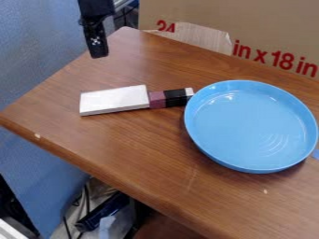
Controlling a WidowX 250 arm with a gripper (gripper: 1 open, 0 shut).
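My black gripper (97,45) hangs in the upper left of the camera view, above the back-left part of the wooden table. Whether it is open or shut is too small to tell. A cleaver-like item with a pale rectangular blade (112,101) and a dark red and black handle (169,98) lies flat in the middle of the table. To its right sits a light blue round plate (249,126).
A cardboard box (230,23) with red lettering stands along the back. The wooden table (137,154) is clear at the front and back left; its left edge borders a blue surface (37,75), with clutter below.
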